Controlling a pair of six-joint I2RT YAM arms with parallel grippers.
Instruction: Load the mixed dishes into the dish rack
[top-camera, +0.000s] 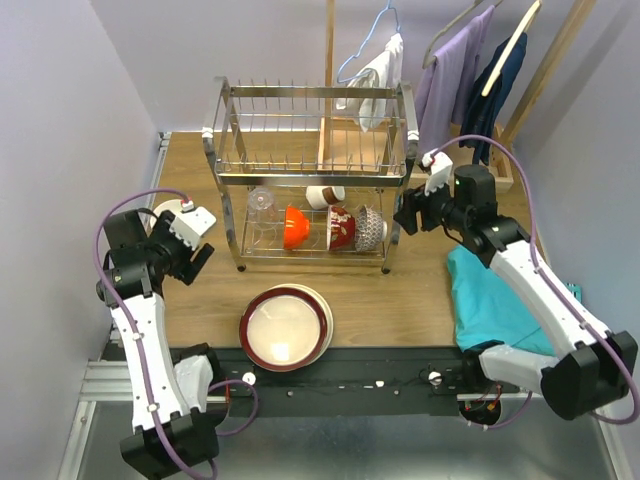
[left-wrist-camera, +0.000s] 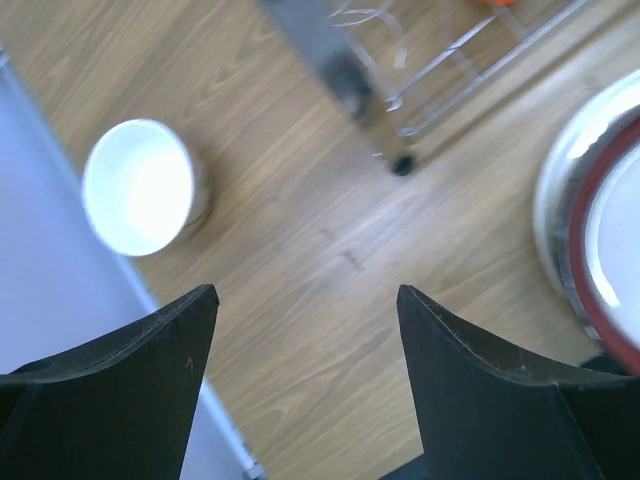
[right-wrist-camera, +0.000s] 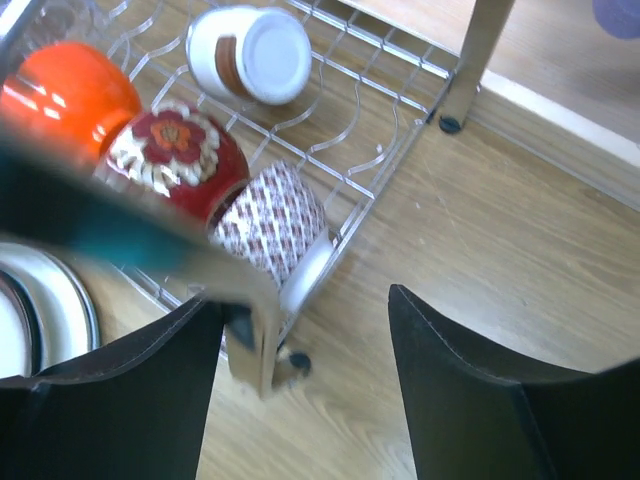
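The steel dish rack (top-camera: 300, 180) holds a glass (top-camera: 261, 205), an orange bowl (top-camera: 295, 228), a white-brown mug (top-camera: 325, 197), a red floral bowl (top-camera: 340, 228) and a patterned bowl (top-camera: 369, 228) on its lower tier. Stacked plates (top-camera: 282, 327) lie in front. A white cup (left-wrist-camera: 140, 185) stands left of the rack, partly hidden from above. My left gripper (top-camera: 192, 262) is open, empty, left of the rack. My right gripper (top-camera: 408, 212) is at the rack's right post, fingers apart, with no dish between its fingers.
A turquoise cloth (top-camera: 490, 300) lies at the front right. Clothes (top-camera: 455, 85) hang behind the rack at upper right. Bare wood lies on either side of the plates. The rack's upper tier is empty.
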